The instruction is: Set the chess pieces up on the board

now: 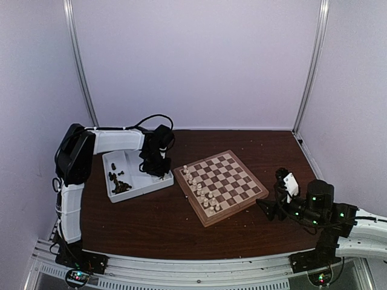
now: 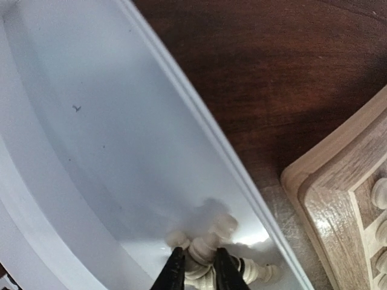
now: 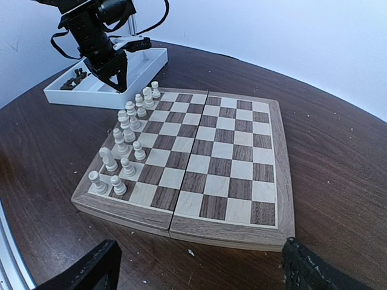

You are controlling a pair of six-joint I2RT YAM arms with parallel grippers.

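Observation:
My left gripper is down in the white tray (image 2: 133, 139), its part-open fingers at a heap of white pieces (image 2: 224, 226); whether one is held I cannot tell. The chessboard (image 1: 225, 181) carries white pieces (image 3: 128, 133) along its tray-side edge, several pawns in front of others. Dark pieces (image 1: 118, 184) lie in the tray's left part. My right gripper (image 1: 266, 208) stands open beside the board's right corner, its fingers empty in the right wrist view.
The wooden table (image 1: 242, 142) is clear behind and in front of the board. Walls enclose it at the back and sides.

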